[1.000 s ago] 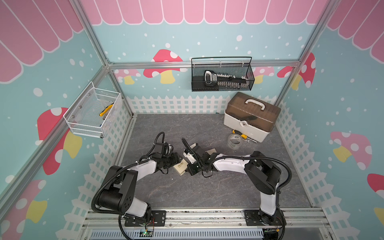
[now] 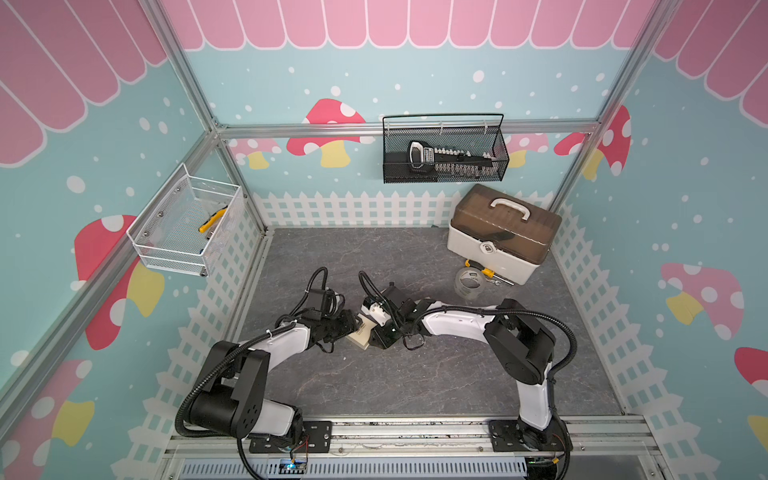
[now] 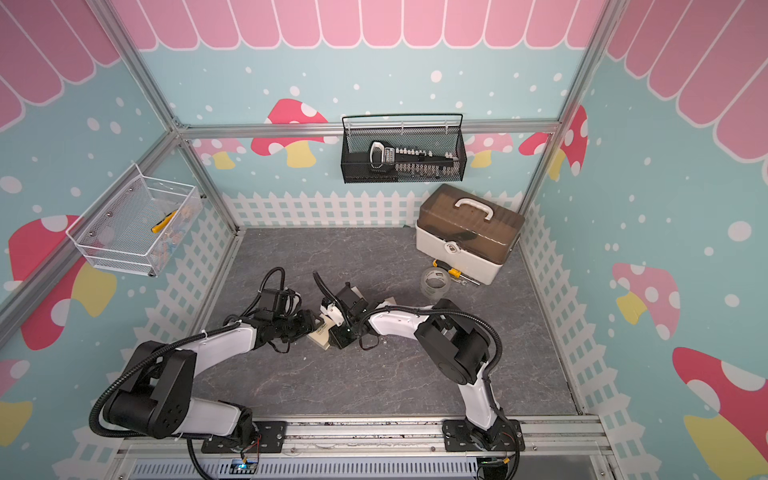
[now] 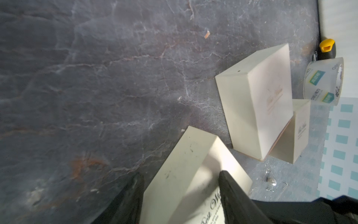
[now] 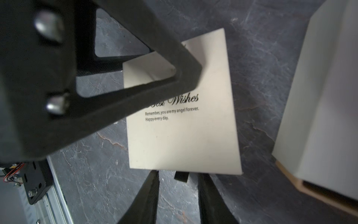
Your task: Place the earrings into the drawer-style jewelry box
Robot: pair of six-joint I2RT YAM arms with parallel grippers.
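Note:
A cream jewelry box with "Best Wishes" lettering (image 5: 186, 138) lies between my grippers on the grey floor. My left gripper is part open over it, a fingertip on either side; whether both touch cannot be told. My right gripper is open at the box's near edge in the right wrist view, partly under it in that view. A second cream box (image 4: 253, 100) stands beside it, with another cream box (image 4: 300, 130) behind. No earrings can be clearly made out.
A tape roll (image 2: 469, 284) and yellow screwdriver (image 2: 480, 269) lie before the brown-lidded toolbox (image 2: 502, 232) at back right. A black basket (image 2: 445, 176) and white basket (image 2: 180, 260) hang on the walls. The back-left floor is clear.
Both arms have shifted slightly, the right one a little leftward and the left one's elbow lower and leftward, around the lettered box.

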